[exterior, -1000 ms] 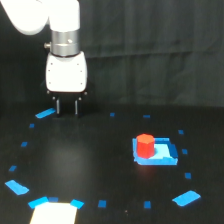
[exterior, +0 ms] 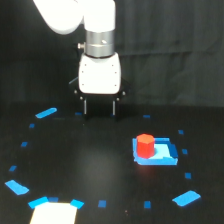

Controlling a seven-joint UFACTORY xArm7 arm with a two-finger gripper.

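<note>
A red block [exterior: 146,146] sits at the left side of a small blue tray [exterior: 166,157], right of the middle of the black table. Behind the tray and to its left, my gripper [exterior: 99,105] hangs from the white arm, pointing down. Its two dark fingers stand apart, and I see nothing between them. Open room separates the fingers from the block. The block's underside is hidden inside the tray.
Blue tape pieces and small blue squares mark the black table, including a strip [exterior: 186,198] at the front right. A pale object [exterior: 53,213] is cut off by the bottom edge. The middle and left of the table hold no other objects.
The arm and gripper have moved right, closer to the tray's side. The red block and the tray are where they were.
</note>
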